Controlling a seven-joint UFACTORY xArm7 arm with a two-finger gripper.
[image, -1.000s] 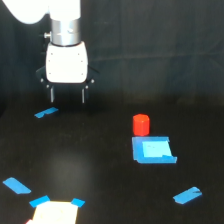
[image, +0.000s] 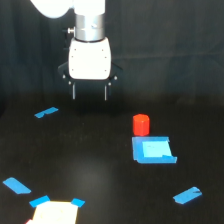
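A small red block (image: 141, 125) rests on the black surface, right of the middle. Just in front of it lies a blue-edged square (image: 138, 152) with a pale blue patch (image: 156, 149) inside it. My gripper (image: 90, 93) hangs at the upper left, behind and to the left of the red block and well apart from it. Its two thin dark fingers stand wide apart, with nothing visible between them.
Blue tape strips lie at the left back (image: 46, 112), left front (image: 16, 186) and right front (image: 187, 195). A bright white and yellowish object (image: 54, 213) is cut off by the bottom edge. The middle of the surface is clear.
My gripper has moved to the right, and slightly higher in the view. The red block and the blue-edged square have stayed where they were.
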